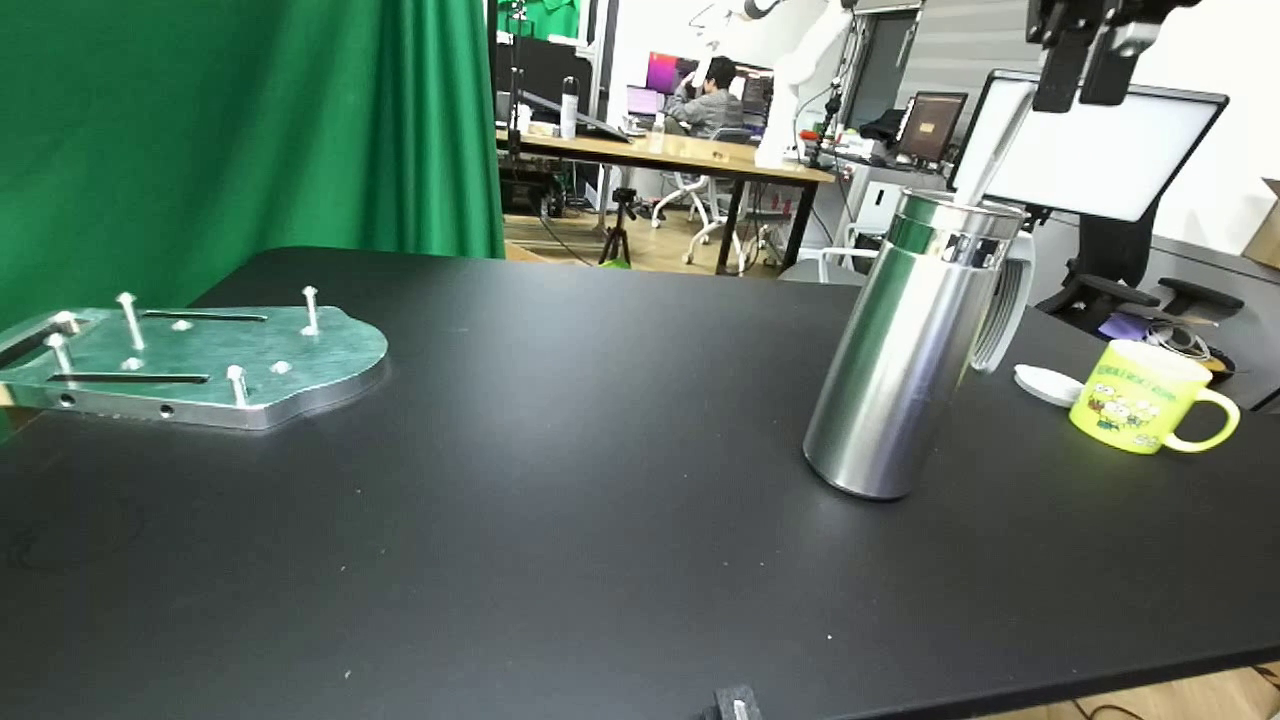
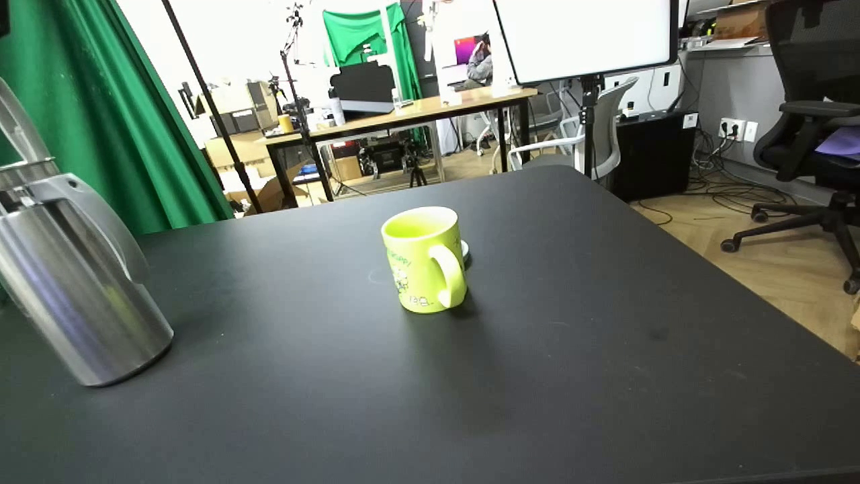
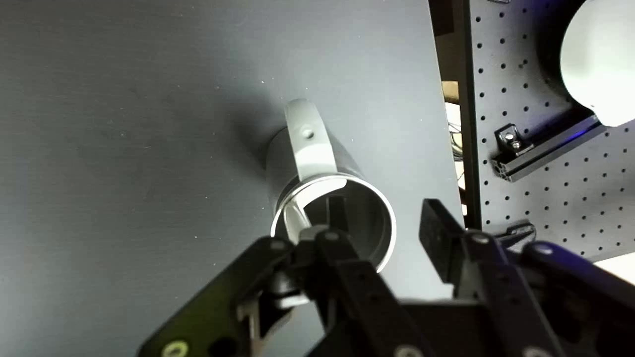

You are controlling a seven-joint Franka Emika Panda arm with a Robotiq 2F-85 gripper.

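Note:
A tall steel jug stands on the black table at the right in exterior view 1, its pale handle facing the mug side. Out of its mouth leans a light-coloured long utensil. My gripper is above and slightly right of the jug, fingers apart. From the wrist view, the jug lies below the gripper, and one finger covers part of the utensil. Nothing shows between the fingers. Whether a finger touches the utensil, I cannot tell. In exterior view 2 the jug, the utensil, the mug and the white disc show.
A yellow-green mug stands upright beyond the jug, a small white disc beside it. A green metal plate with upright bolts occupies the left side in exterior view 1. The table's middle is bare.

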